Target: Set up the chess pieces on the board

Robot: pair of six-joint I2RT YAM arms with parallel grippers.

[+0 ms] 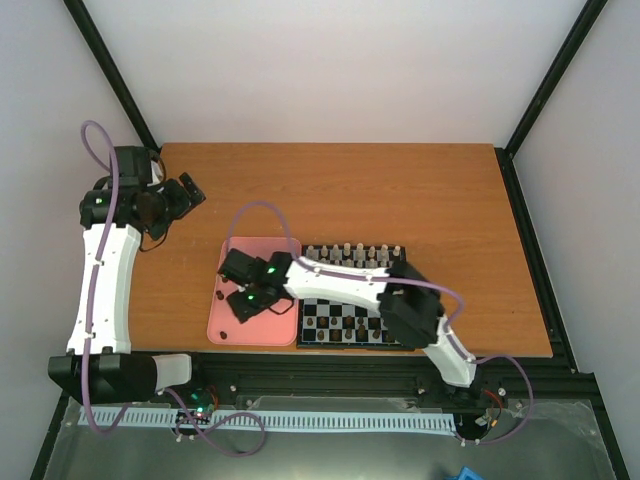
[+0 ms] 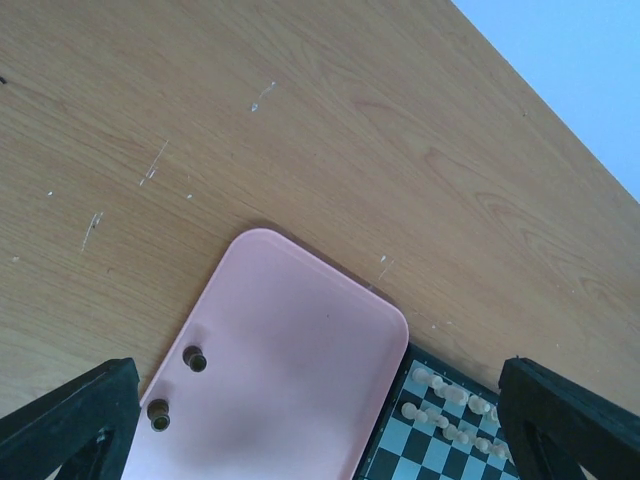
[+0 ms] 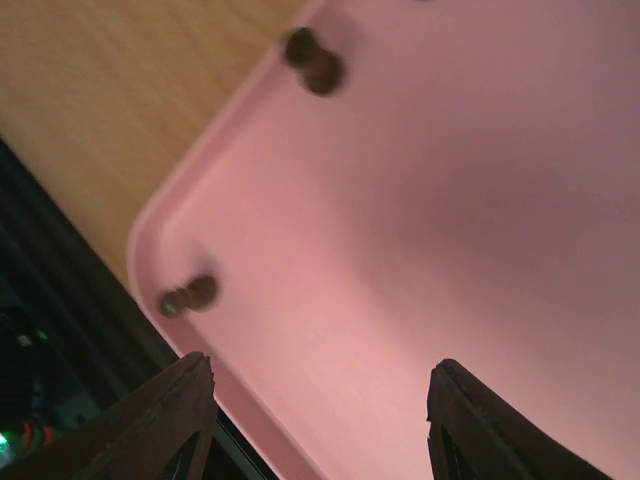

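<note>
My right gripper is open over the pink tray [image 1: 216, 325], nothing between its fingers; below it in the right wrist view are dark pieces, one [image 3: 322, 70] near the rim and another [image 3: 200, 292] by the corner, slightly blurred. My left gripper [image 1: 188, 192] hangs open over the table's left side. The chessboard [image 1: 350, 335] right of the tray carries pale pieces [image 2: 452, 393] along its back rows and dark pieces along the front rows; the right arm hides part of it.
The wooden table [image 1: 350, 185] is clear behind the board and tray. A dark frame edge runs along the table's front, just beside the tray.
</note>
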